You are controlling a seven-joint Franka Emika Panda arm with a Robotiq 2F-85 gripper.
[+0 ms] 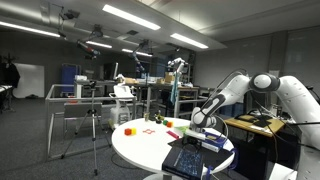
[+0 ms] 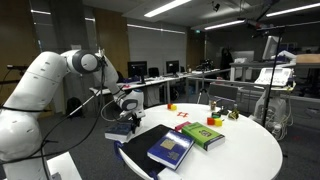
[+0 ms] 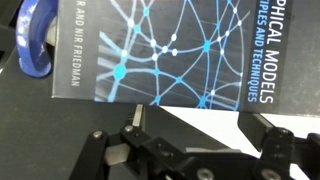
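In the wrist view a dark-covered book [image 3: 175, 50] with a network of blue and white dots fills the upper part, its edge just ahead of my fingers. My gripper is open, its fingers wide apart, with a dark surface and a white strip between and beyond them. In exterior view 2, the gripper [image 2: 131, 117] is low over the left side of the round table, close to a dark grey book [image 2: 120, 131]. The small size of that view hides whether they touch.
A blue book [image 2: 170, 150] and a green book [image 2: 202, 136] lie on the round white table [image 2: 240, 150]. A blue curved object [image 3: 35, 40] sits beside the dark book. Small red and yellow objects stand toward the table's far side; its right part is clear.
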